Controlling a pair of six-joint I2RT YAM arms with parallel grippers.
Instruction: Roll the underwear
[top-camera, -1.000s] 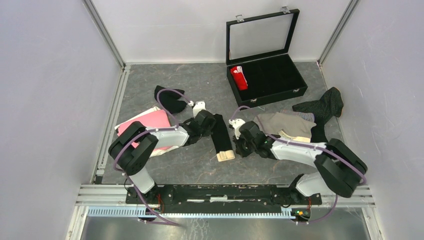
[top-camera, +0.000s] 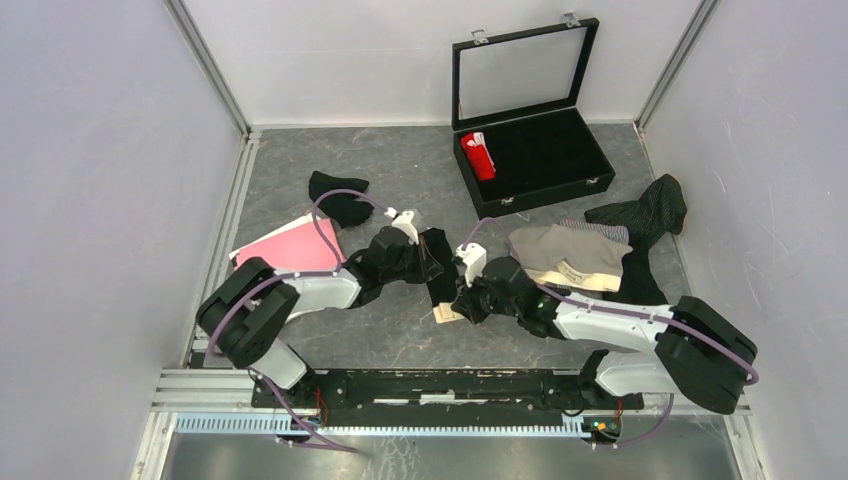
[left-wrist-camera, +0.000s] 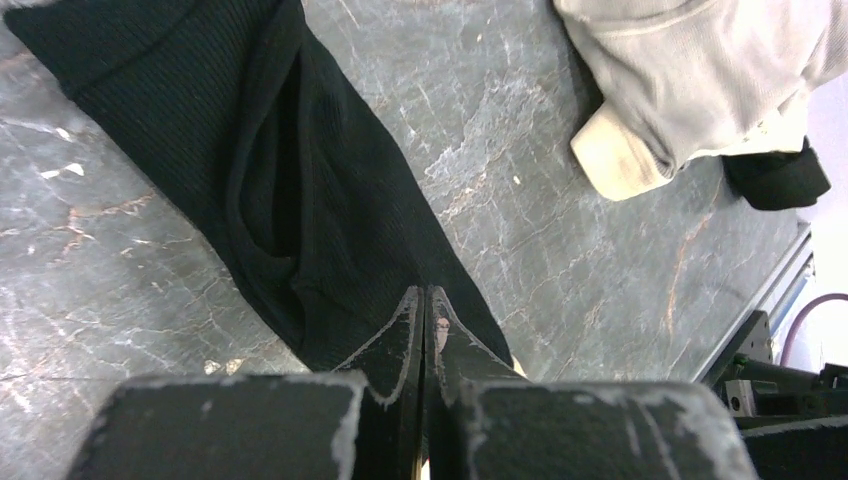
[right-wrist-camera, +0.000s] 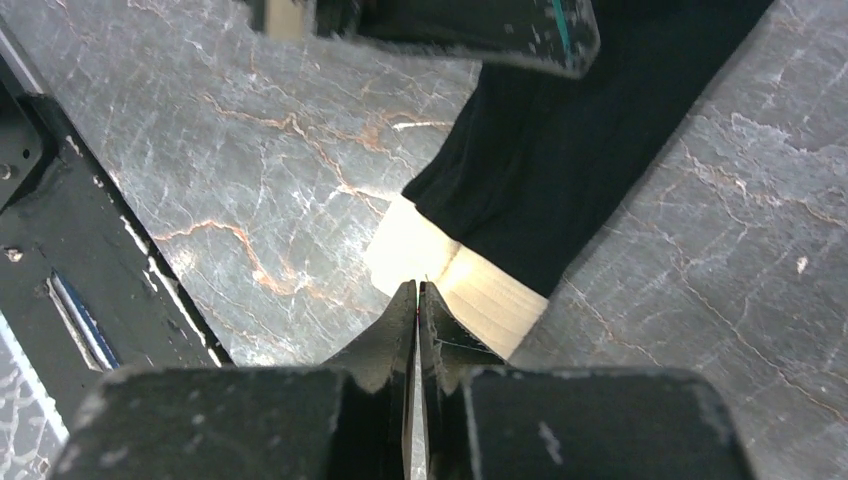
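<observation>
The black underwear (top-camera: 440, 290) lies folded into a narrow strip on the grey floor, its cream waistband (right-wrist-camera: 492, 300) toward the front edge. Long creases run along its far part (left-wrist-camera: 290, 190) in the left wrist view. My left gripper is shut above the middle of the strip, with no cloth visible between its fingers. Over the waistband end, my right gripper is shut too, its tips near the band's edge and nothing seen between them. Whether either set of tips touches the cloth, I cannot tell.
An open black box (top-camera: 540, 160) stands at the back right, a red roll (top-camera: 478, 157) in its left corner. Pink cloth (top-camera: 300, 246) and a black garment (top-camera: 340, 199) lie left; grey (top-camera: 572, 250) and dark garments (top-camera: 650, 215) lie right. Floor in front is clear.
Against about a second ago, both grippers have come inward over the black strip, left moving right and right moving left. The strip looks unmoved.
</observation>
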